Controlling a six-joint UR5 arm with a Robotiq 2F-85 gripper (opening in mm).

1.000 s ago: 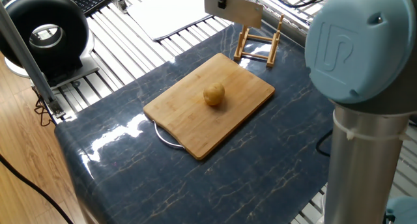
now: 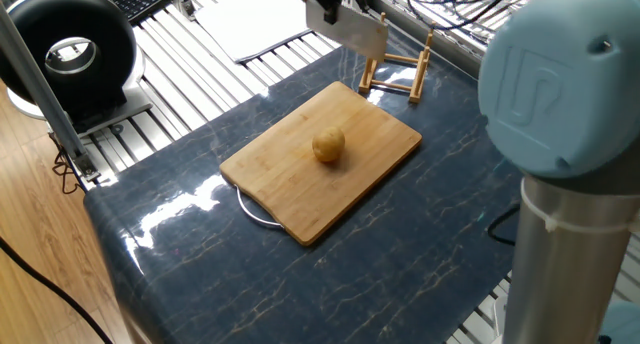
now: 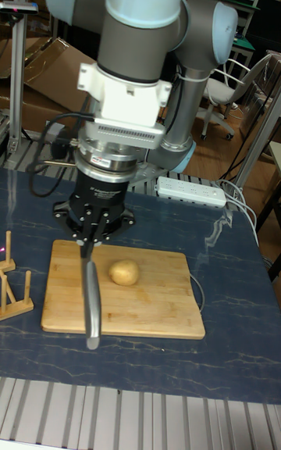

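Note:
A round yellow-brown potato [image 2: 328, 144] rests near the middle of a wooden cutting board [image 2: 280, 169]. My gripper [image 3: 87, 243] is shut on a knife, whose grey handle [image 3: 93, 316] points toward the camera in exterior view 3. The broad pale blade [image 2: 347, 27] shows at the top of exterior view 1, held in the air near the wooden rack [image 2: 414, 79]. In exterior view 3 the knife crosses in front of the board, left of the potato [image 3: 124, 273]. The fingertips are small and dark, so the exact grip is hard to make out.
A dark blue marbled sheet [image 2: 400, 254] covers the table, with open room around the board. The board's metal handle [image 2: 255, 212] sticks out at one side. Behind the table lies a white power strip [image 3: 191, 191] with cables. A white sheet [image 2: 250, 24] lies on the slats.
In exterior view 1 the blade has shifted left and slightly down, and its slant has changed. My arm's blue-capped joint has moved a little right and down. Board, potato and rack are unmoved.

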